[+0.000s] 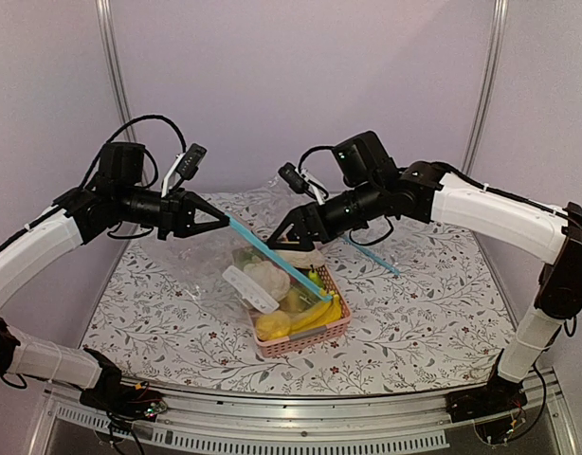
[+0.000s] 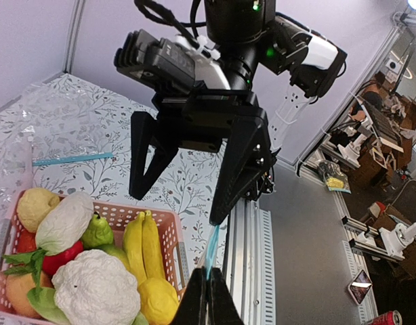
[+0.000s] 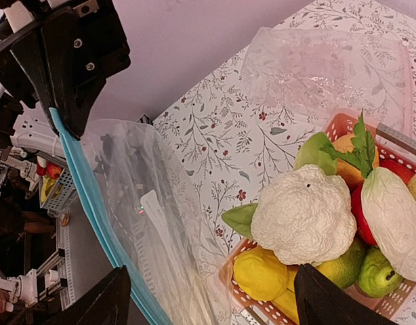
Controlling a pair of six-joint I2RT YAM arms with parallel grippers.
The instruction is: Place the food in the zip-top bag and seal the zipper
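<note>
My left gripper (image 1: 225, 222) is shut on the end of the bag's blue zipper strip (image 1: 277, 256), which slants down to the right. The clear bag (image 3: 147, 196) hangs from it, in front of the pink basket (image 1: 300, 343) in the top view. My right gripper (image 1: 289, 235) is open just above the strip; in the right wrist view the strip runs down beside one fingertip. The basket holds a cauliflower (image 3: 299, 213), bananas (image 2: 150, 247), a pear (image 2: 96, 231), a yellow lemon-like fruit (image 2: 157, 301) and several other foods.
Another clear bag with a blue strip (image 1: 372, 256) lies at the back right of the patterned table (image 1: 414, 332). The table's right and front left are clear.
</note>
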